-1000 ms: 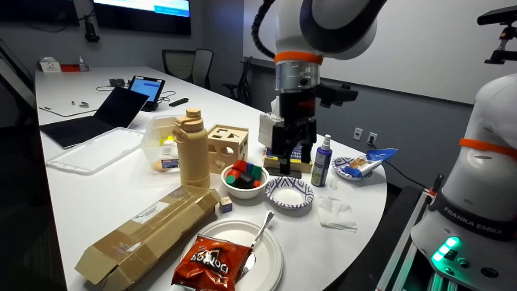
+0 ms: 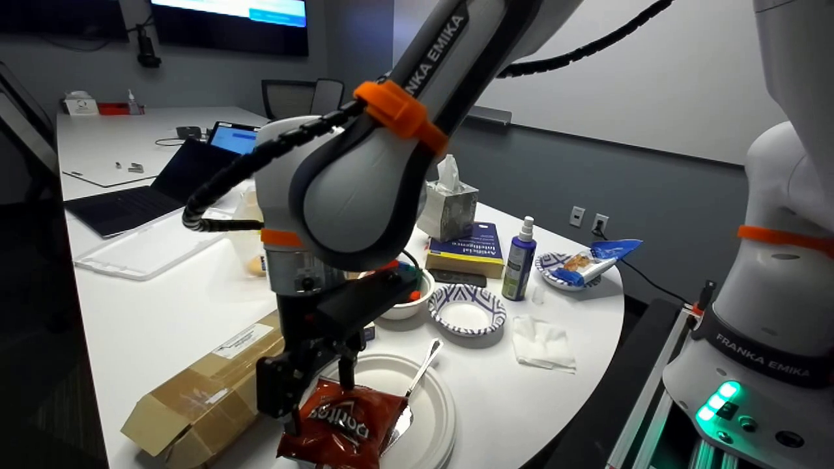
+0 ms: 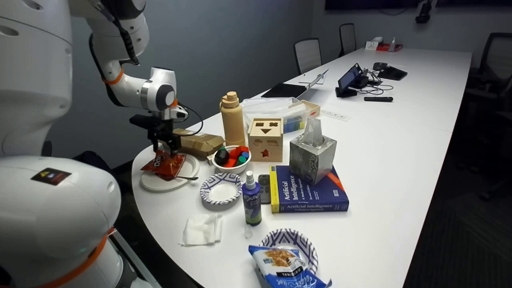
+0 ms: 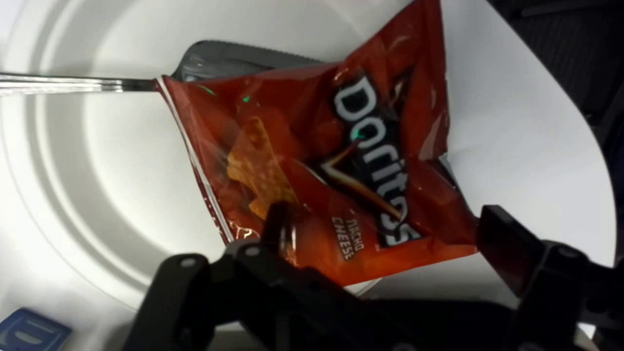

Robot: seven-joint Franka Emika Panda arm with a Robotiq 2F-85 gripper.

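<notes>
A red Doritos bag [image 2: 344, 426] lies on a white plate [image 2: 438, 406], partly over the blade of a metal server, whose handle [image 2: 426, 365] reaches across the plate's rim. Right above the bag is my gripper [image 2: 316, 402], pointing down. In the wrist view the gripper stands open, its two fingers wide apart at either side of the bag's lower part. The left fingertip [image 4: 275, 225] overlaps the bag's printed face, and the right one is at its corner. Whether either finger touches the bag, I cannot tell.
A long cardboard box [image 2: 215, 383] lies close beside the plate. Nearby stand a tan bottle [image 3: 233, 120], a bowl of colored blocks [image 3: 231, 168] and an empty patterned bowl [image 3: 221, 188]. A spray bottle [image 3: 252, 199] and a napkin [image 3: 202, 229] are farther off.
My arm has swung from above the patterned bowl over to the Doritos bag and come down low. The bag and plate look unmoved.
</notes>
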